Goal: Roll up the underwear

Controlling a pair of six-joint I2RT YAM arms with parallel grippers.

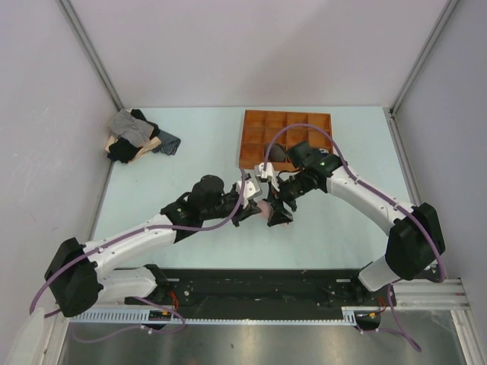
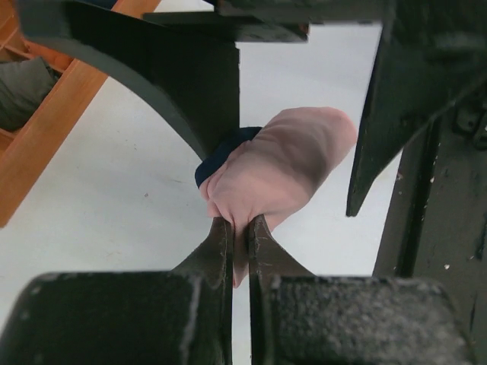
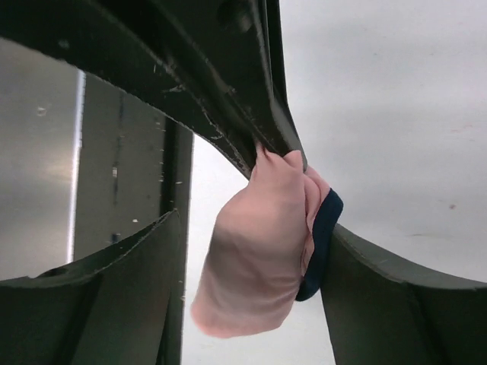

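Observation:
The pink underwear with a navy waistband [image 2: 285,156] is a small rolled bundle held above the white table. My left gripper is shut on one bunched end of it. From the other side, my right gripper reaches around the bundle with its fingers apart. In the right wrist view, one finger [image 3: 380,281] lies by the navy band, and the pink cloth [image 3: 255,243] stands clear of the other finger [image 3: 114,304]. From above, both grippers meet near the table's middle, largely hiding the pink cloth [image 1: 264,207].
A wooden compartment box [image 1: 262,122] stands at the back, with a dark grey roll [image 1: 277,153] in one front compartment. A heap of clothes [image 1: 135,135] lies at the back left. Bare table stretches left and right of the arms.

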